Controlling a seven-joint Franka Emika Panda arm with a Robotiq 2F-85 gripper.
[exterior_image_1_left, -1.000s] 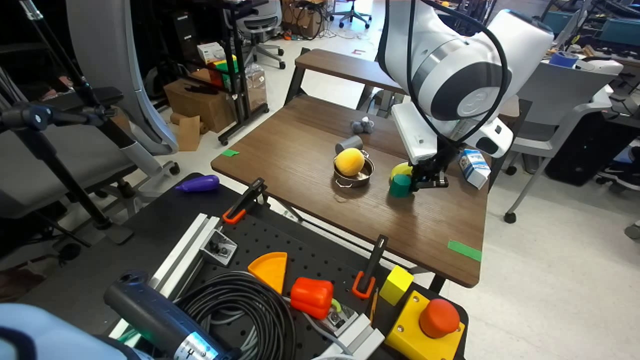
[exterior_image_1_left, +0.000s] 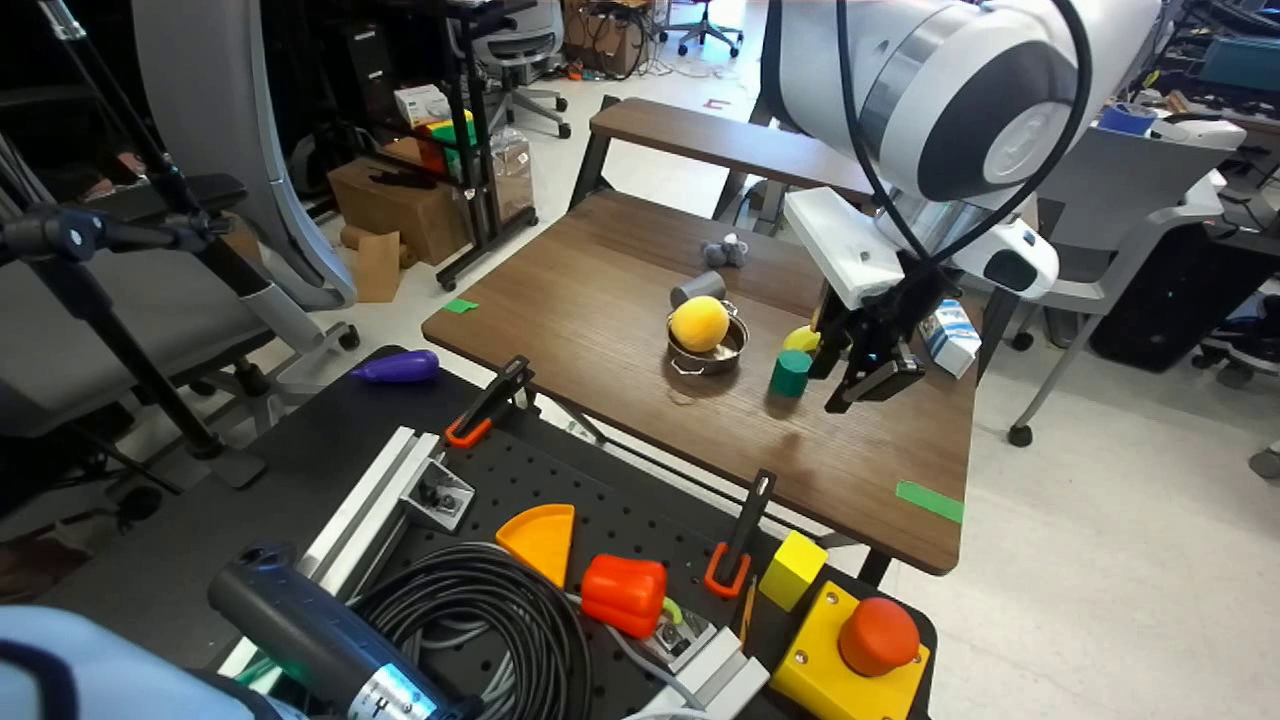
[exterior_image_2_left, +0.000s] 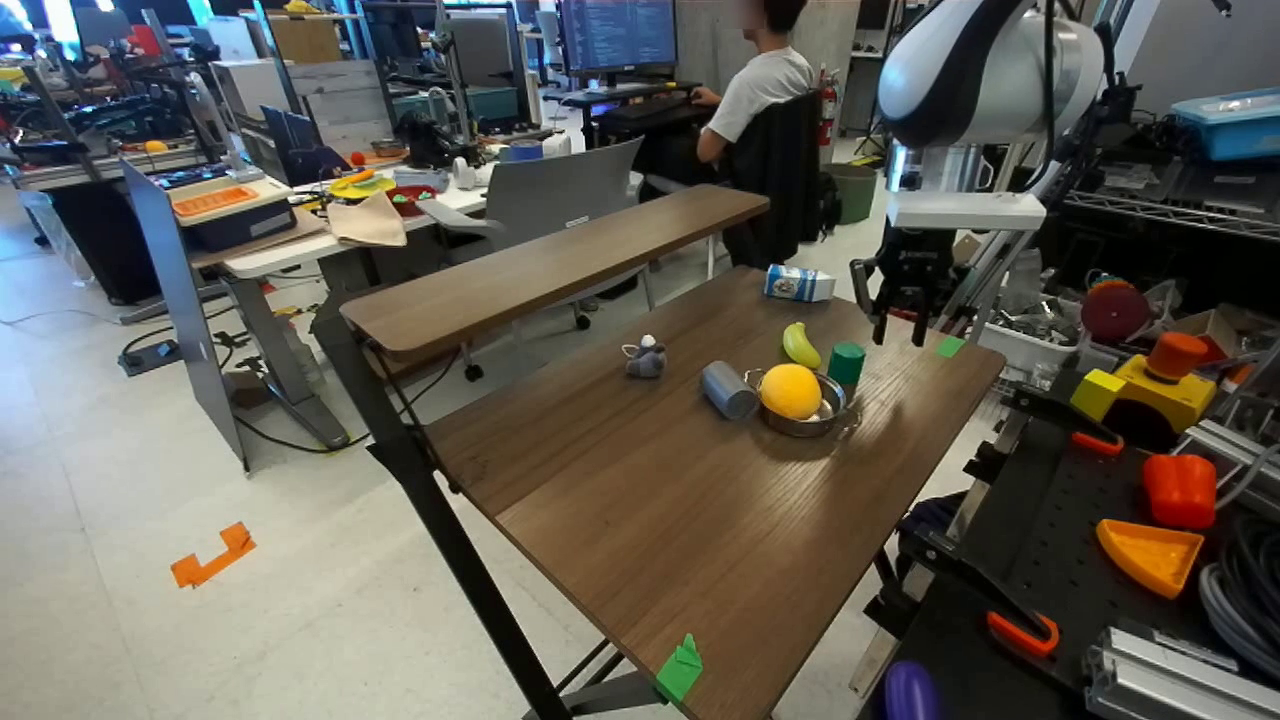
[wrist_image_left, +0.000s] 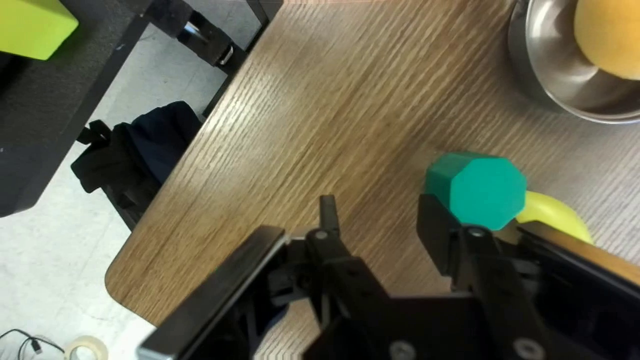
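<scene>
My gripper (exterior_image_1_left: 830, 386) is open above the table, its two fingers apart with only bare tabletop between them in the wrist view. A green block (wrist_image_left: 487, 193) with an octagonal top lies just outside the right finger (wrist_image_left: 433, 231) in that view, not between the fingers; it is apart from them. Near it is a yellow banana (exterior_image_2_left: 800, 346), partly hidden by the block and gripper in the wrist view. A metal pot (exterior_image_2_left: 828, 420) stands close by, with an orange-yellow ball-like fruit (exterior_image_2_left: 791, 391) in it.
A grey cup (exterior_image_2_left: 728, 390) lies on its side by the pot. Further off are a grey plush toy (exterior_image_2_left: 645, 358) and a blue-and-white carton (exterior_image_2_left: 798, 283). The tabletop (exterior_image_2_left: 672, 528) is bare on the side away from the gripper.
My gripper has risen and pulled away from the green block, nearer the table's front in exterior view 1.
</scene>
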